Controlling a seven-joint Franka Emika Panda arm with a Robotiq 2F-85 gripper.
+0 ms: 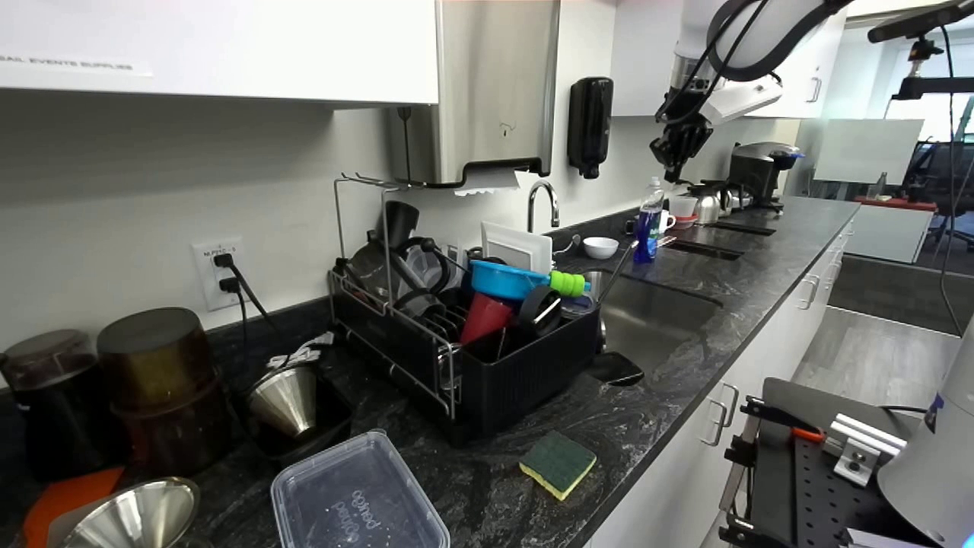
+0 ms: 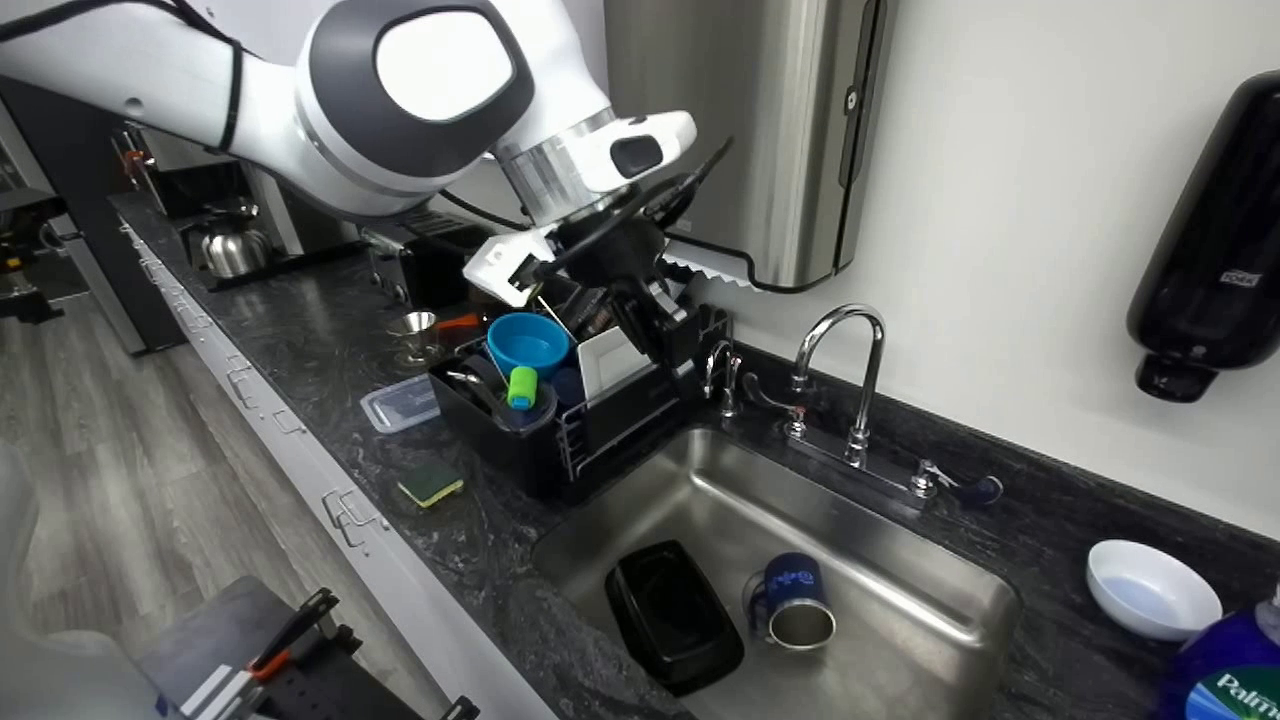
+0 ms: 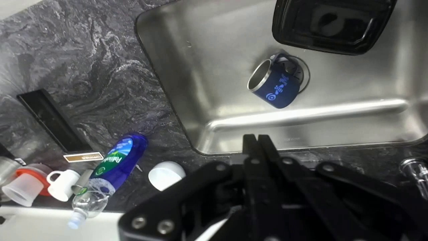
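My gripper hangs above the back rim of the steel sink (image 3: 224, 44), its two dark fingers close together. Nothing shows between them in the wrist view. In exterior view 1 the gripper (image 1: 673, 172) is high over the counter, clear of everything below. A dark blue mug (image 3: 282, 87) lies on its side on the sink floor, its steel mouth open. Beside it is a black rectangular container (image 2: 674, 618). Both are well apart from the gripper.
A full black dish rack (image 1: 534, 379) stands beside the sink, and a sponge (image 1: 558, 464) lies in front of it. The faucet (image 2: 872, 360) rises behind the basin. At the other side are a white bowl (image 3: 165, 175) and a blue soap bottle (image 3: 120, 160).
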